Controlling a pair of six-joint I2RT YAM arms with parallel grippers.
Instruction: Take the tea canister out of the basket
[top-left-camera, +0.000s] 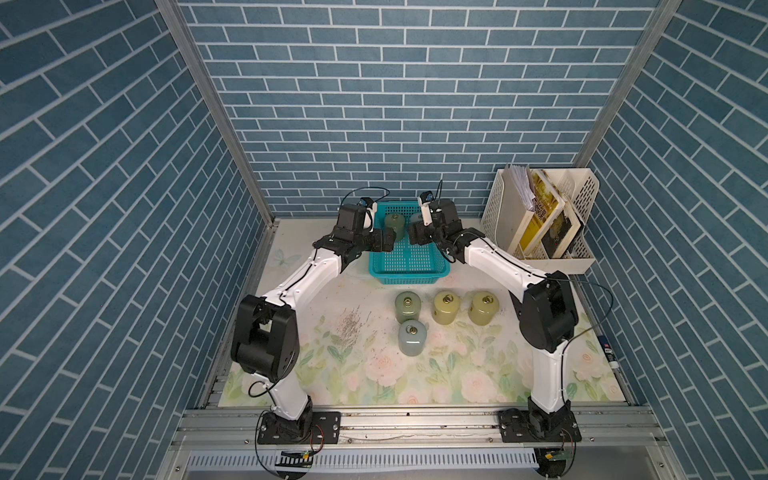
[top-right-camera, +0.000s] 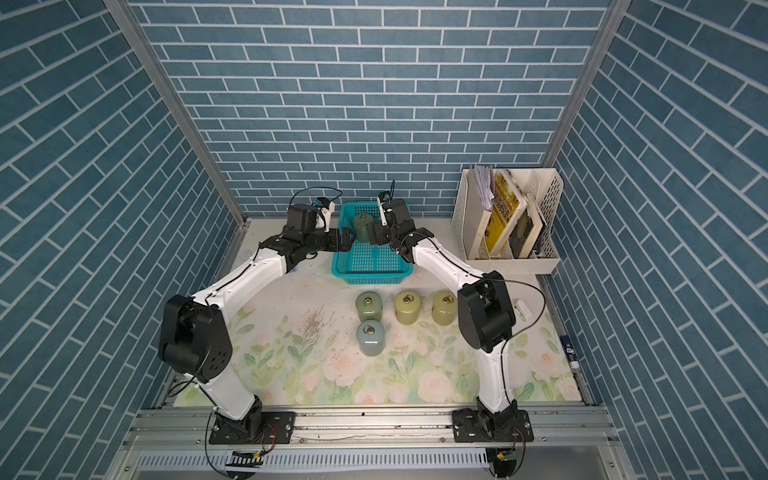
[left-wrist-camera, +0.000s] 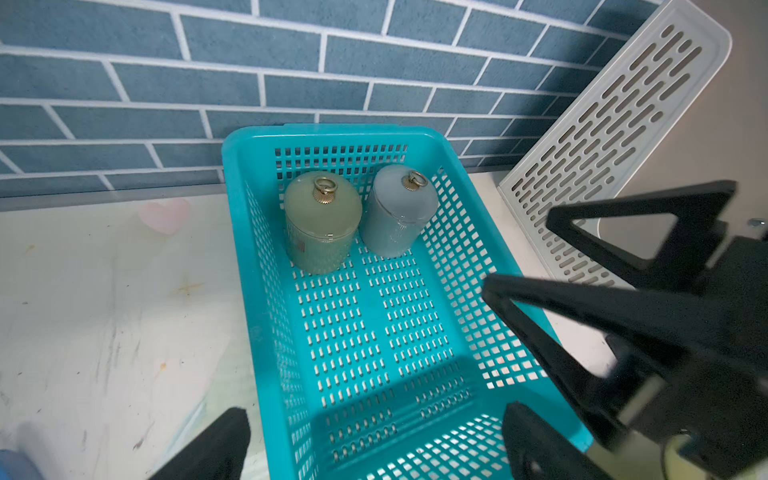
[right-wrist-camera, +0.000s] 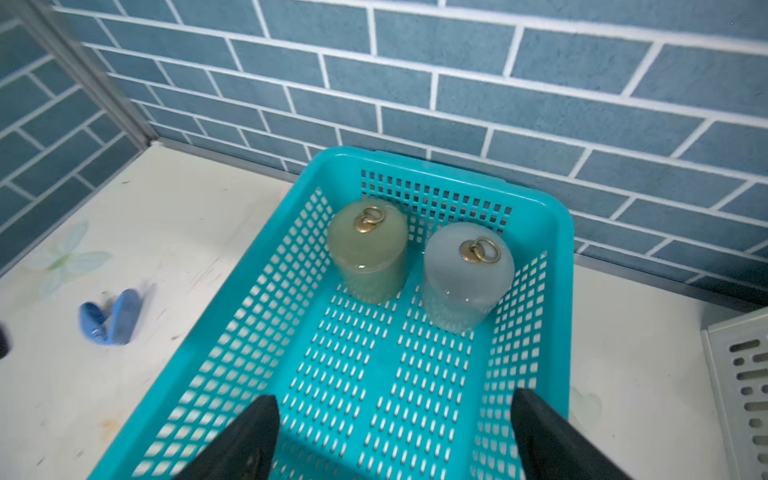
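Observation:
Two lidded canisters stand upright at the back of the turquoise basket (left-wrist-camera: 242, 264). A green one (left-wrist-camera: 323, 220) is on the left and a pale blue-grey one (left-wrist-camera: 397, 214) on the right, each with a ring on its lid. My left gripper hangs over the basket's left side, fingers spread wide and nothing between them. Across from it, my right gripper is open above the basket, in front of both canisters and touching neither. From the top left view, the right gripper largely covers the blue-grey canister.
Outside the basket, in front of it, stand a green canister (top-left-camera: 408, 308), a blue-grey one (top-left-camera: 412, 339) and two yellow-green ones (top-left-camera: 445, 309). A white file holder (top-left-camera: 552, 265) with folders stands at the back right. The table's left side is mostly clear.

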